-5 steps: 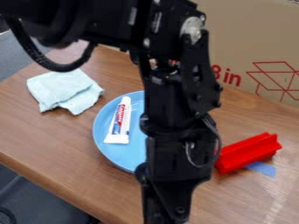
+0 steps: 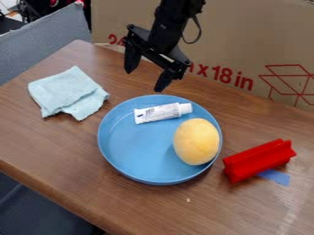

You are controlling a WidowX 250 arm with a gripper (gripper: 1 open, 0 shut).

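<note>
My black gripper (image 2: 146, 71) hangs open at the top centre, above and behind the blue plate (image 2: 141, 147), with nothing between its fingers. On the plate a white toothpaste tube (image 2: 162, 113) lies along the back, and a round yellow object (image 2: 196, 141) sits at the right. A pale folded cloth (image 2: 68, 92) lies on the table to the left of the plate.
A red block-like object (image 2: 258, 160) lies right of the plate beside a strip of blue tape (image 2: 276, 175). A cardboard box (image 2: 252, 46) stands along the back. The front-left of the wooden table (image 2: 61, 147) is clear.
The gripper has moved back and up, away from the front and off the plate. The tube, earlier angled steeply, now lies nearly crosswise at the plate's back.
</note>
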